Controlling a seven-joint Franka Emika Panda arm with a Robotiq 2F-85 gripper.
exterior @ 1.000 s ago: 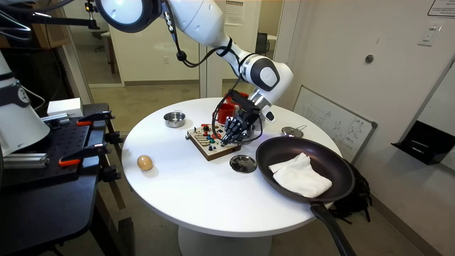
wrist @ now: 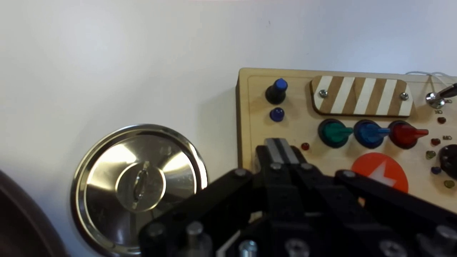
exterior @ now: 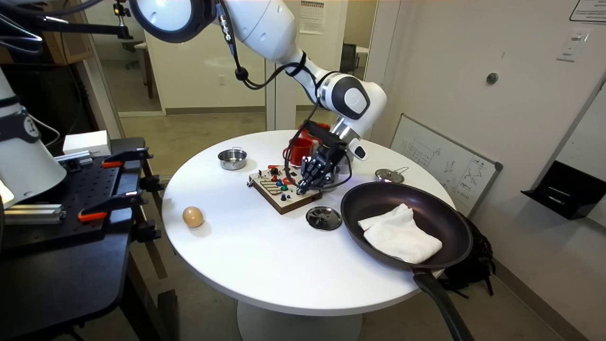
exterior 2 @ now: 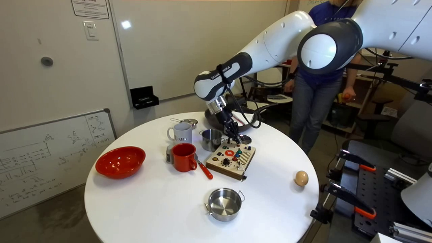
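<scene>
A wooden board with knobs, switches and small lights [wrist: 261,128] lies flat on the white table. My gripper is over the board's edge on the side toward the steel lid, its two fingers together and nothing showing between them. Just beyond the fingertips are a small red light [wrist: 305,146] and a dark blue light [wrist: 277,114]. Whether the tips touch the board's surface cannot be told. Green [wrist: 335,133], blue [wrist: 370,133] and red [wrist: 405,134] knobs sit in a row to their right. My fingers and mount hide the board's near corner.
A steel lid [wrist: 103,188] lies beside the board, with a large dark pan [exterior: 363,196] holding a white cloth [exterior: 403,238] beyond it. A steel pot [exterior 2: 211,139], grey mug [exterior 2: 182,133] and red mug [exterior 2: 184,156] crowd the other side. The table near an egg [exterior: 193,216] is clear.
In exterior view 1 the board has shifted slightly to the right. The arm's wrist joint sits a little further left, and the fingers remain at the board.
</scene>
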